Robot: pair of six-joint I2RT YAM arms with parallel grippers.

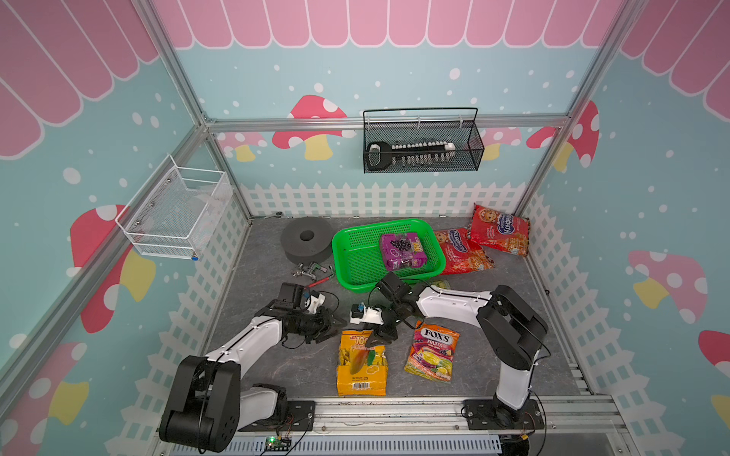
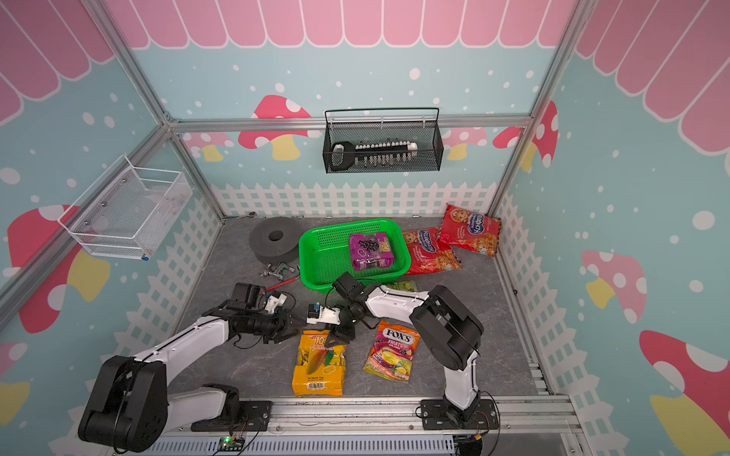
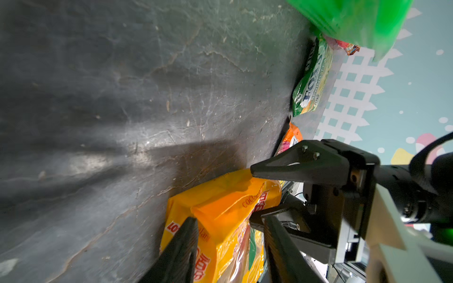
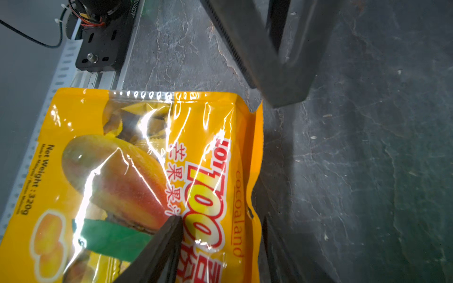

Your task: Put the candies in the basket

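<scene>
A yellow mango candy bag [image 1: 362, 372] lies on the grey table in front of the green basket [image 1: 351, 282]. My right gripper is at the bag's top seam, its fingers apart with that edge between them. My left gripper stands open near the same end, the bag's corner showing between and beyond its fingers; contact is unclear. An orange Fox's bag [image 1: 432, 353] rests right of the mango bag. Beneath the right arm a green Fox's packet [image 3: 311, 77] is partly hidden. Inside the basket sits a purple candy pack [image 1: 403, 250].
Two red Konfem-like bags [image 1: 499, 228] lie right of the basket. On its left are a grey roll [image 1: 307, 239] and small metal parts [image 1: 310, 269]. Both grippers are close together; table at the far right is clear.
</scene>
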